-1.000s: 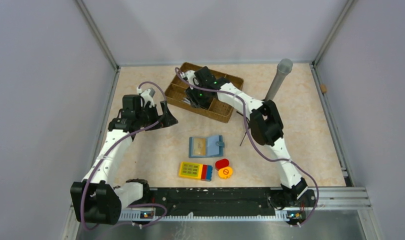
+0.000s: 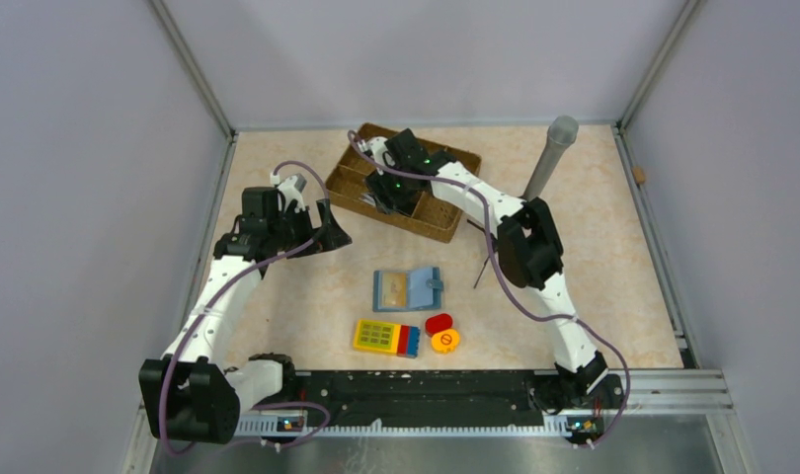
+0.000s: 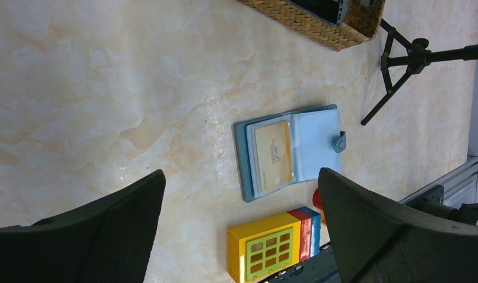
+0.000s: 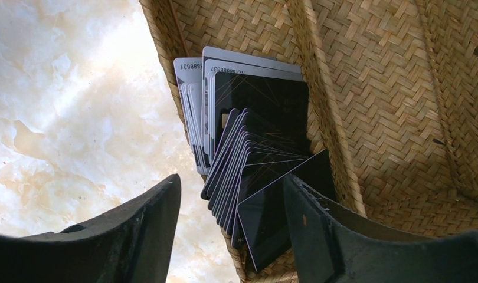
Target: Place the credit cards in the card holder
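The blue card holder (image 3: pixel 319 141) lies open on the table; behind its left clear pocket shows a tan card (image 3: pixel 272 154). Black and silver-grey cards are piled in one compartment of the woven basket: a fanned black stack (image 4: pixel 248 168), a loose black card (image 4: pixel 266 218) towards the near end, and grey-edged cards (image 4: pixel 254 59) at the far end. Over this compartment hovers my right gripper, fingers apart, astride the basket's side wall, with no card visibly gripped. My left gripper (image 2: pixel 329 229) stands open and empty above bare table, left of the holder.
The woven basket (image 2: pixel 436 229) has other compartments, which look empty. In front of the holder lie a yellow toy block (image 2: pixel 376 336) and red and orange round pieces (image 2: pixel 444 342). A grey stand (image 2: pixel 552 156) rises at the back right.
The right arm has shifted very slightly over the basket. My left arm, the holder and the toys have stayed where they were.
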